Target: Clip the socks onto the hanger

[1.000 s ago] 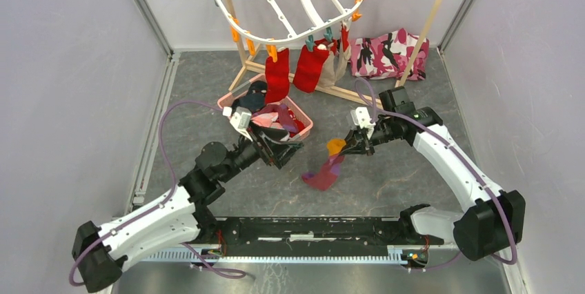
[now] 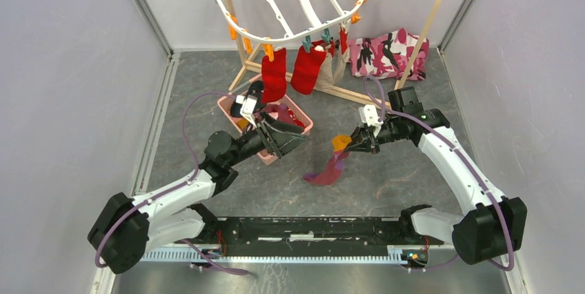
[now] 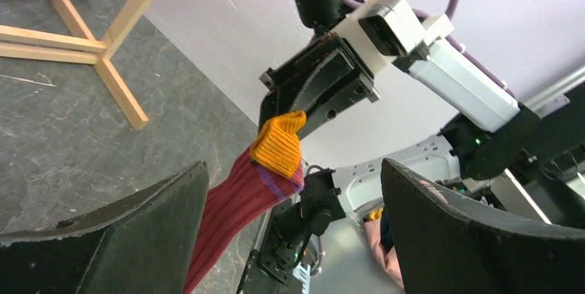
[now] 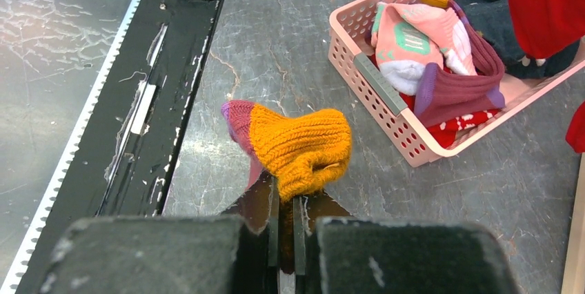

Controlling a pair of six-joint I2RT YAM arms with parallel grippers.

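A maroon sock (image 2: 329,172) with an orange cuff (image 2: 341,142) hangs from my right gripper (image 2: 350,147), which is shut on the cuff end. In the right wrist view the orange cuff (image 4: 303,143) bulges out above the pinched fingertips. My left gripper (image 2: 294,145) is open, pointing toward the sock with a gap between them. The sock (image 3: 241,190) appears framed by the open left fingers (image 3: 183,194), farther off than they are. The white hanger (image 2: 319,30) is at the top, with orange and teal clips round its rim; red socks (image 2: 274,76) hang from it.
Beneath the left gripper, a pink basket (image 2: 301,114) holds several socks, partly hidden by the arm. A wooden stand (image 2: 353,94) runs behind it, with a pink camouflage bundle (image 2: 390,54) at the back right. Grey floor around the held sock is clear.
My left arm has shifted and turned, its gripper moving slightly right and up over the basket. The right gripper and its sock moved slightly right.
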